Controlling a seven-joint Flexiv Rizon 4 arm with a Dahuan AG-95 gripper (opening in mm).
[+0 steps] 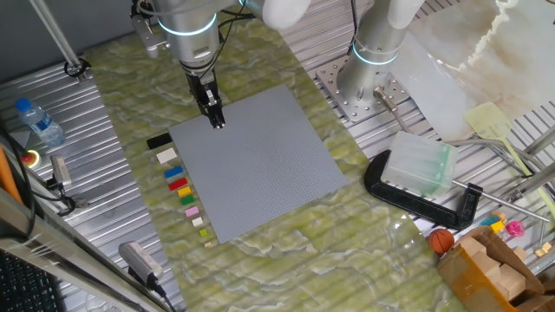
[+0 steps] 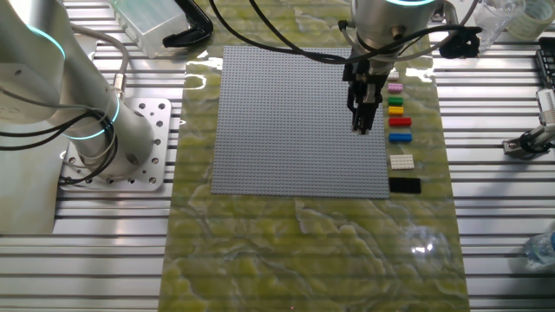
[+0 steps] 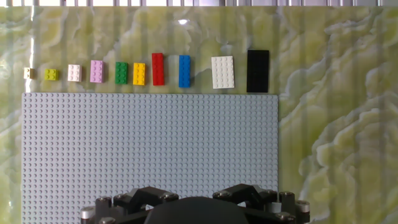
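My gripper (image 1: 218, 127) hangs above the grey studded baseplate (image 1: 260, 160), near its edge on the side of the brick row. In the wrist view, the two fingers of the gripper stand apart at the bottom, with nothing seen between them. Beside the plate, apart from it, lies a row of bricks: black (image 3: 258, 71), large white (image 3: 222, 72), blue (image 3: 184, 71), red (image 3: 158, 69), yellow (image 3: 139, 74), green (image 3: 121, 73), pink (image 3: 96, 71), pale pink-white (image 3: 74, 73), lime (image 3: 51, 74) and a tiny tan one (image 3: 28, 73). No bricks show on the visible plate.
A black clamp (image 1: 425, 204) with a clear plastic box (image 1: 420, 163) stands off one plate side. Beyond it are an orange ball (image 1: 440, 241) and a cardboard box (image 1: 490, 277). My own arm's base (image 2: 130, 143) stands beside the mat. The green marbled mat (image 2: 303, 251) is otherwise largely clear.
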